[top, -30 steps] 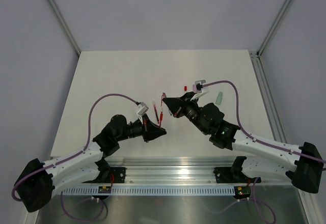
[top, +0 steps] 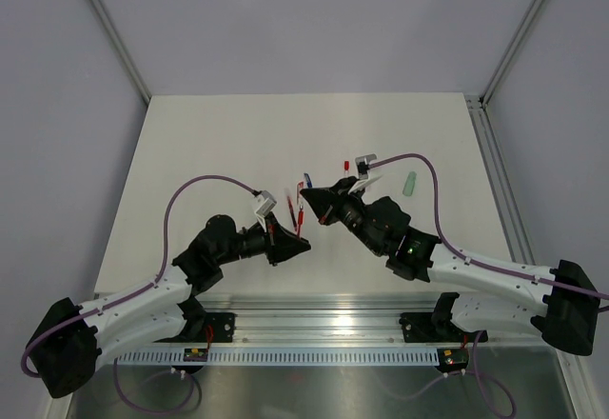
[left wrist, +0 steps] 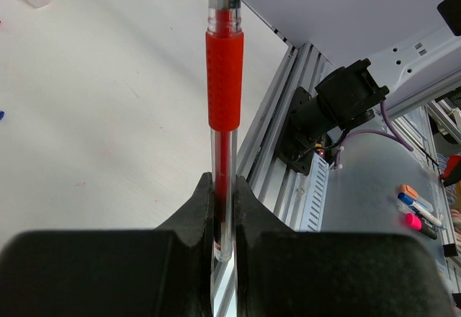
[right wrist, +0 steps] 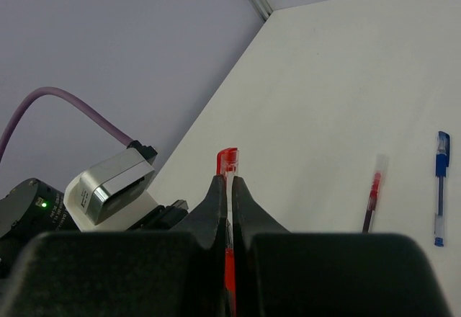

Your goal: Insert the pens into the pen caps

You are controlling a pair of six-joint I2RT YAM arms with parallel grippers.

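My left gripper (top: 297, 240) is shut on an upright red pen (left wrist: 224, 79), its tip end upward. My right gripper (top: 312, 193) is just above it; in the right wrist view its fingers are shut, with a red cap (right wrist: 227, 156) showing at their tips, whether held between them or behind is hard to tell. In the left wrist view a bit of red sits just above and left of the pen's tip. A red-and-dark pen (right wrist: 372, 201) and a blue pen (right wrist: 441, 180) lie on the table.
The white table (top: 219, 133) is clear at back and left. A green item (top: 409, 183) and other small items lie right of centre. The metal rail (top: 314, 305) runs along the front edge.
My right gripper has shifted slightly to the left and down, over the pen. The left gripper and its pen look unmoved.
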